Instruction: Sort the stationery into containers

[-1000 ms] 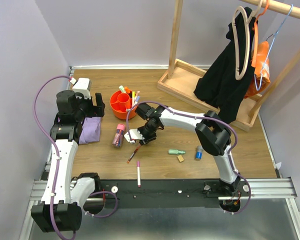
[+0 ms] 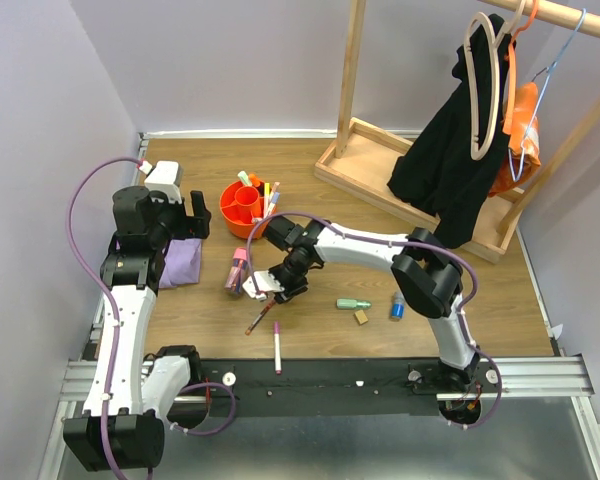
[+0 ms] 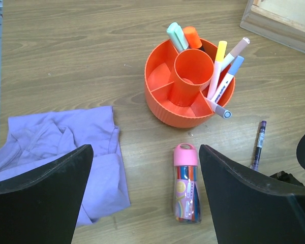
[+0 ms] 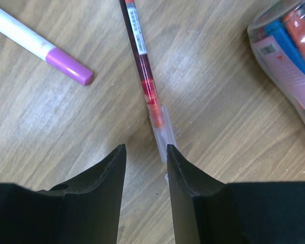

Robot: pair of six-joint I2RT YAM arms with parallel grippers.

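Beneath my right gripper, a dark red pen (image 4: pixel 142 66) with a clear end lies on the table. The gripper is part open; the pen's clear end runs under one finger (image 4: pixel 180 188), and no grip on it shows. Nearby lies a white pen with a purple cap (image 4: pixel 68 66). An orange round holder (image 3: pixel 160 104) contains several markers. Below it lies a clear bottle with a pink lid (image 3: pixel 185 195), coloured sticks inside. Another dark pen (image 3: pixel 259 145) rests right of the holder. My left gripper is open and empty above the table.
A purple cloth (image 3: pixel 99 173) lies left of the bottle. A green bottle (image 2: pixel 353 304), a tan block (image 2: pixel 361 317) and a blue bottle (image 2: pixel 398 305) sit in front of the right arm. A wooden rack (image 2: pixel 365 160) with hanging clothes fills the back right.
My right gripper has shifted a little left and toward the front edge. The red pen has slid slightly the same way. My left arm has hardly moved.
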